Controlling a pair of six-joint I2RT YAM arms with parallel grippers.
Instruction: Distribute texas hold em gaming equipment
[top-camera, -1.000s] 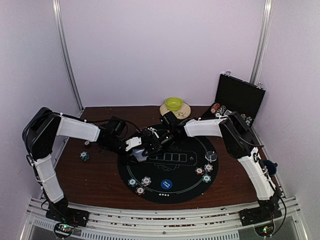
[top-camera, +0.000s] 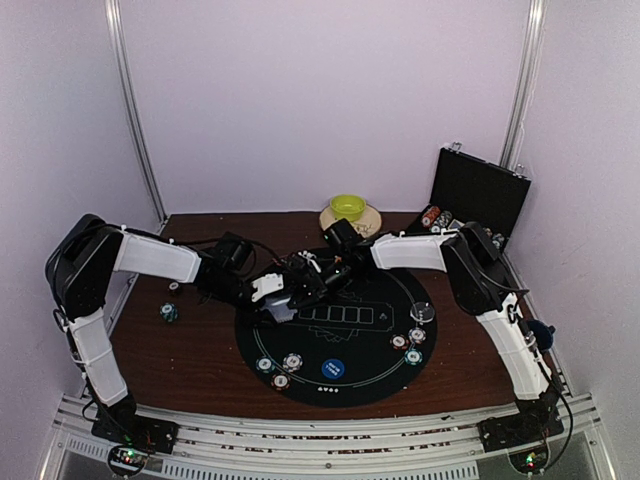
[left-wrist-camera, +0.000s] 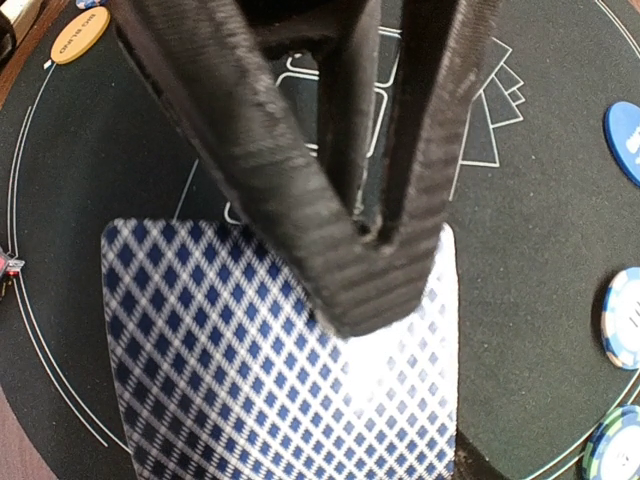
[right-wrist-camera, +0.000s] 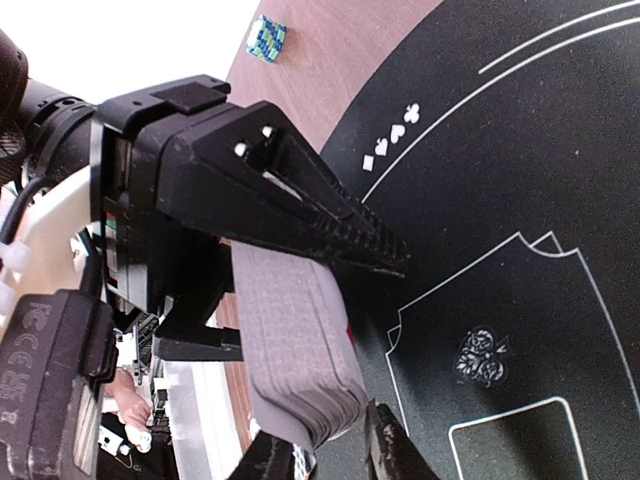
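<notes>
My two grippers meet over the left-centre of the black poker mat (top-camera: 380, 300). My left gripper is shut on a deck of cards (top-camera: 280, 308), whose blue checked back (left-wrist-camera: 270, 390) fills the lower left wrist view. In the right wrist view the deck (right-wrist-camera: 295, 340) shows its stacked edge, beside the black fingers (right-wrist-camera: 290, 200) of a gripper. My right gripper is at the deck too; how far its fingers stand apart is hard to tell from these frames.
Chips (top-camera: 292, 362) and a blue button (top-camera: 332, 369) lie on the mat's front. An open chip case (top-camera: 480, 195) and a green bowl (top-camera: 348, 205) on a plate stand at the back. Loose chips (top-camera: 169, 312) lie on the wood at left.
</notes>
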